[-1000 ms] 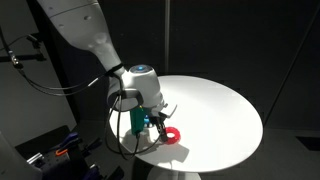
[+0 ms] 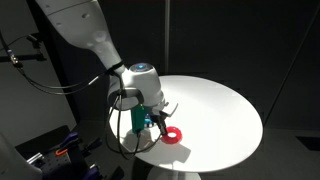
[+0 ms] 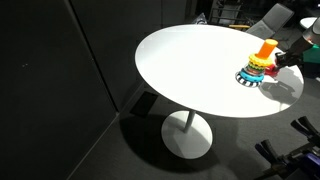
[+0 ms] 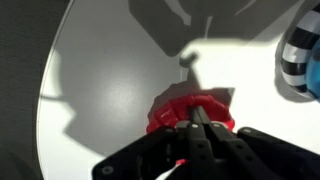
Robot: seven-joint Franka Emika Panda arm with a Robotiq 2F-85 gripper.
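A red ring (image 2: 172, 135) lies on the white table near its front edge, beside my gripper (image 2: 161, 128). In the wrist view, the black fingertips of my gripper are together over the red ring (image 4: 174, 112) and cover part of it. The gripper is shut, and nothing shows between its fingers. Whether the fingertips touch the ring cannot be made out. Exterior view 2 shows only a little of the red ring (image 3: 272, 71), behind a stack of coloured rings.
The stack of rings (image 3: 252, 72), with an orange cup-like top (image 3: 267, 47), stands close to the gripper. A black-and-white striped ring (image 4: 295, 58) shows at the wrist view's right edge. Most of the round table (image 2: 220, 110) is bare.
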